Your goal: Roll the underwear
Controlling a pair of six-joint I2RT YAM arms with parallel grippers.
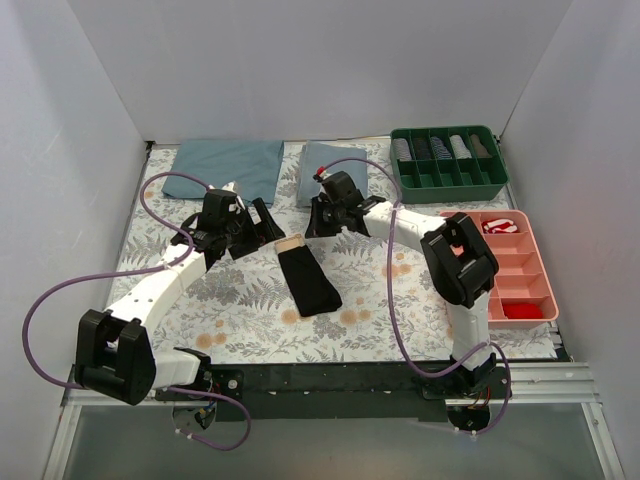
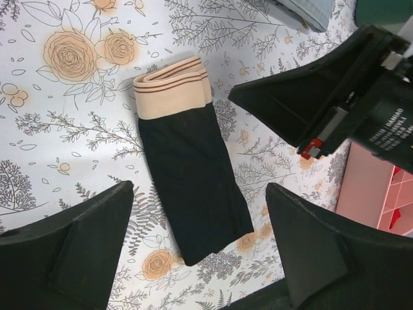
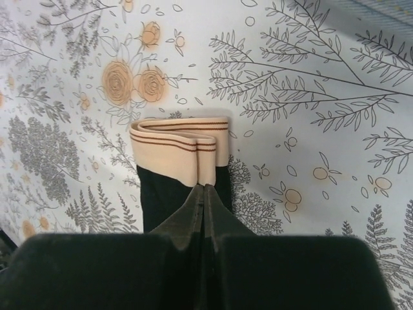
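The black underwear lies folded in a long strip on the patterned table, its beige striped waistband folded over at the far end. In the top view my left gripper is left of the waistband, fingers apart with nothing between them; in its wrist view the strip shows in the gap, lower down on the table. My right gripper is shut, its tips just right of the waistband in the top view. No cloth shows between those fingers, and in its wrist view they cover part of the strip.
Two folded blue-grey cloths lie at the back of the table. At the right stand a green box with rolled items in its compartments and a pink box holding red items. Patterned table is clear in front.
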